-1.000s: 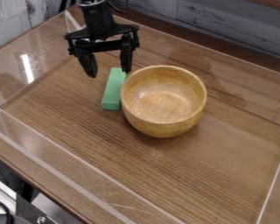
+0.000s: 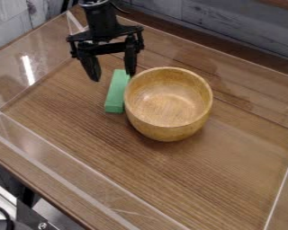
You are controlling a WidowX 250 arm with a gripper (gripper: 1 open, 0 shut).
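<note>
My black gripper [image 2: 112,61] hangs at the upper middle of the table, open, its two fingers spread apart over the far end of a green block [image 2: 115,92]. The block lies lengthwise on the wooden table, just left of a round wooden bowl [image 2: 167,103], close against its rim. I cannot tell whether block and bowl touch. The bowl looks empty.
The wooden tabletop [image 2: 219,180] is clear to the right, in front and at the left. A grey-blue wall or edge runs along the back right. Dark objects lie beyond the table's lower left edge.
</note>
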